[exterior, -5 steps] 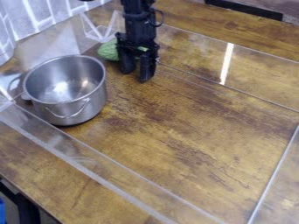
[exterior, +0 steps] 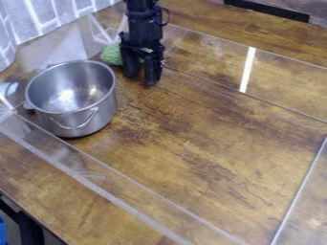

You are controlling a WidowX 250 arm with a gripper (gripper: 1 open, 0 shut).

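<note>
The black robot arm's gripper (exterior: pixel 143 69) is low near the back left of the wooden table, right beside a green soft-looking object (exterior: pixel 113 54) that it partly hides. Whether its fingers are open or shut on that object is too dark and small to tell. A steel pot (exterior: pixel 72 96) with a handle stands in front and to the left of the gripper.
Clear plastic panels border the work area along the back, front left and right edges. A patterned cloth or wall fills the upper left. The middle and right of the table are clear.
Over the last second the gripper has shifted slightly to the left. The pot has stayed in place.
</note>
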